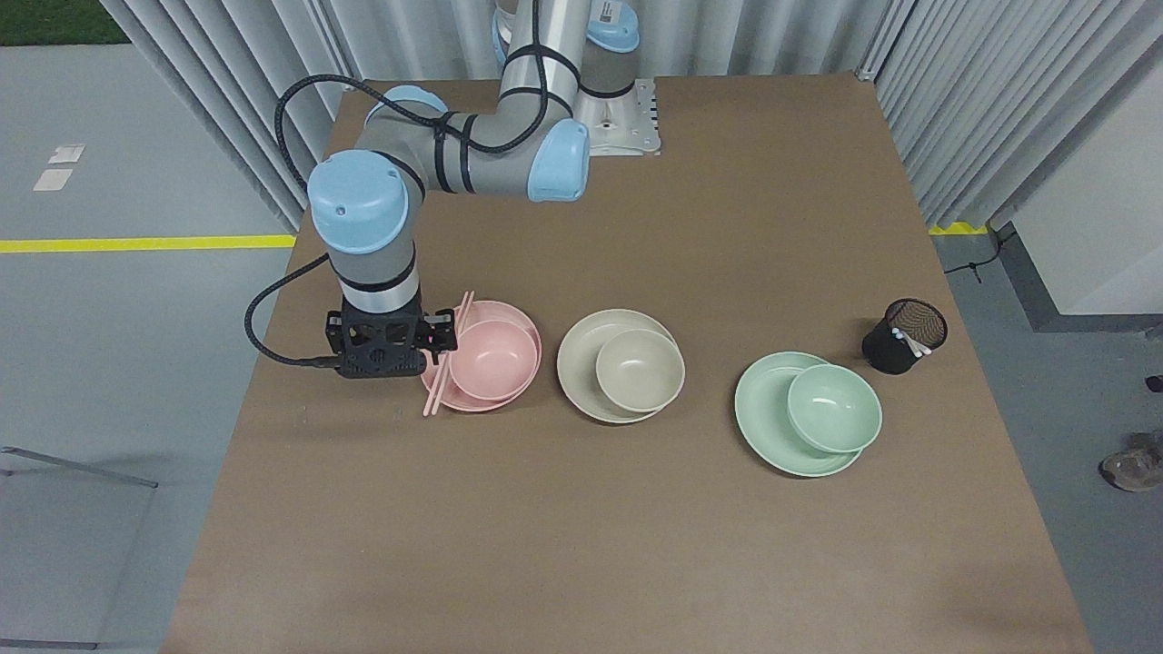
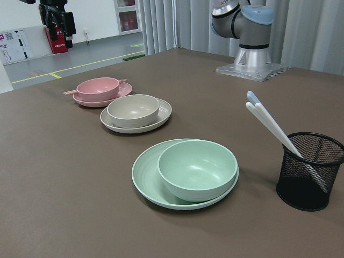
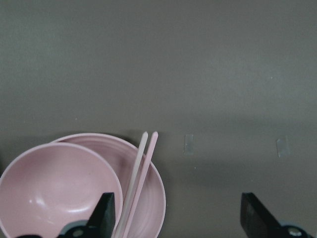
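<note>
My gripper hangs over the pink set at the left, fingers apart, nothing between them. The pink bowl (image 1: 492, 359) rests in a pink plate (image 3: 148, 208), with two pink chopsticks (image 3: 141, 178) lying across the plate beside the bowl. In the middle sit a cream plate (image 1: 583, 360) and bowl (image 1: 640, 371); at the right, a mint plate (image 1: 769, 420) and bowl (image 1: 835, 408).
A black mesh cup (image 1: 894, 347) holding white chopsticks (image 2: 267, 121) stands at the table's right edge. The front of the table (image 1: 611, 545) is bare. The robot's base (image 2: 252, 64) is at the back.
</note>
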